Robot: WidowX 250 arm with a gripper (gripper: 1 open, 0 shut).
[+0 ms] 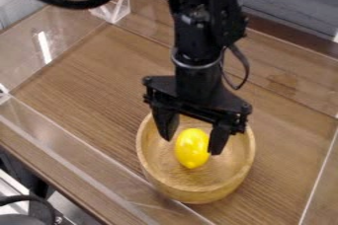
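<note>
A yellow oval object (193, 147) lies inside a tan round bowl (177, 183) in the lower middle of the camera view. My black gripper (197, 121) hangs over the bowl, its two fingers spread apart on either side of the yellow object. The gripper body hides part of the bowl's back rim.
The bowl stands on a wooden surface, with open wood to the left and right. A clear plastic piece (109, 2) is at the back left. Dark cables hang at the top left and bottom left.
</note>
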